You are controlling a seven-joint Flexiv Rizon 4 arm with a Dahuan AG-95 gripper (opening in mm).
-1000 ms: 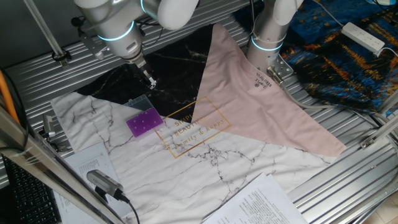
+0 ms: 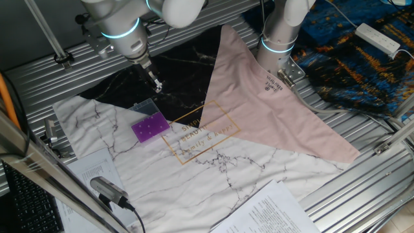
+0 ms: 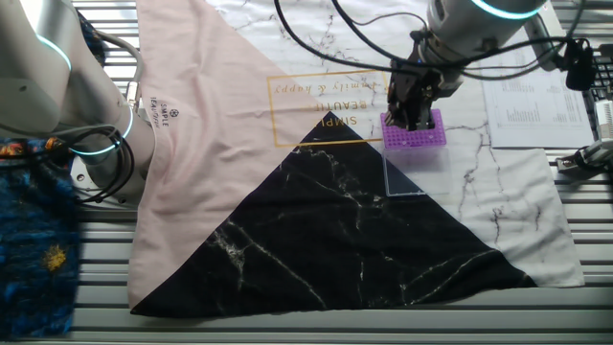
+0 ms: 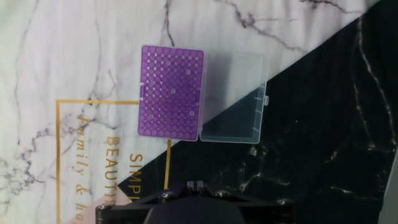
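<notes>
A purple tip rack, dotted with rows of small holes, lies on the cloth with its clear lid folded open beside it. In exterior view 1 the purple rack is left of the cloth's centre, and the lid rests on its far side. My gripper hangs above the black part of the cloth, apart from the rack. In the wrist view the gripper shows at the bottom edge, its fingertips together and nothing visible between them. Exterior view 2 has the gripper covering part of the rack.
A marble, black and pink cloth covers the slatted metal table. Papers lie at the front, with a grey clamp-like device at the left front. Cables hang near the arm. Cloth around the rack is clear.
</notes>
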